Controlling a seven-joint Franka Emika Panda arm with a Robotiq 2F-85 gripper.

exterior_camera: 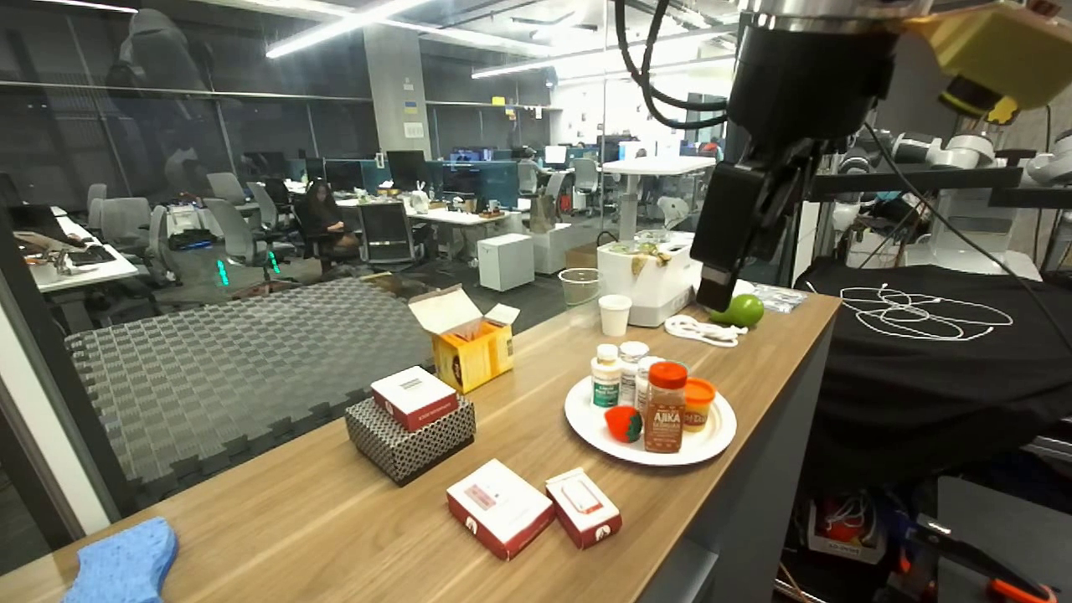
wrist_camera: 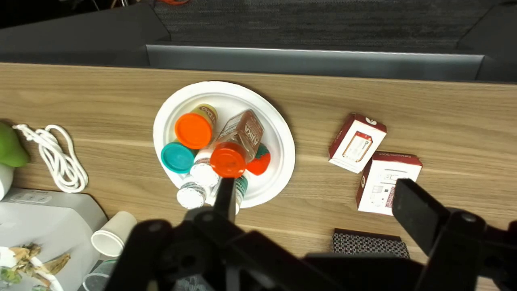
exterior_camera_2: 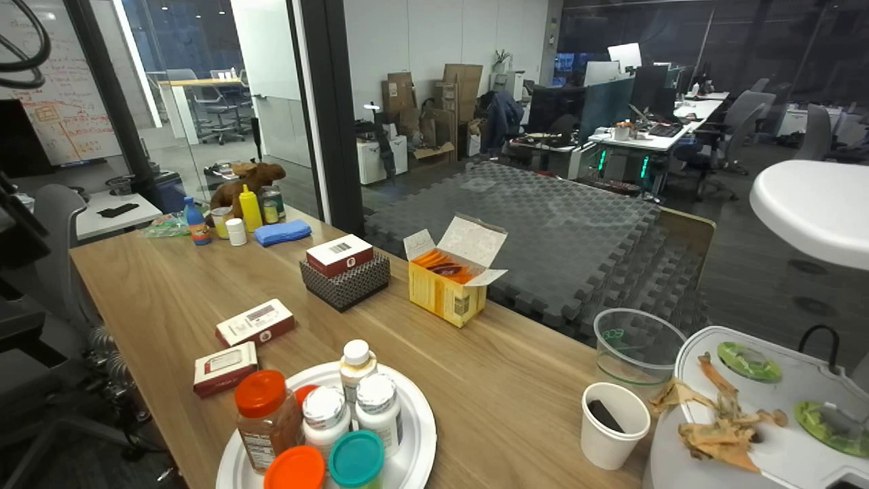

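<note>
My gripper stands open high above the counter, its two dark fingers wide apart with nothing between them. Under it, in the wrist view, a white plate (wrist_camera: 278, 167) carries an orange-lidded spice jar (wrist_camera: 244, 133), an orange-lidded tub (wrist_camera: 194, 130), a teal-lidded tub (wrist_camera: 177, 157), several white bottles and a red strawberry (wrist_camera: 259, 164). To the plate's right lie two red-and-white boxes, a smaller box (wrist_camera: 358, 144) and a larger box (wrist_camera: 387, 182), touching or nearly so. A third red-and-white box (exterior_camera: 414, 394) rests on a black patterned box (exterior_camera: 412, 447).
An open yellow carton (exterior_camera_2: 448, 289) stands near the counter's far edge. Past the plate are a paper cup (exterior_camera: 614, 316), a white cord (exterior_camera: 703, 330), a white appliance (exterior_camera: 643, 281) and a green pear-shaped thing (exterior_camera: 741, 311). A blue sponge (exterior_camera: 122, 561) lies at the other end.
</note>
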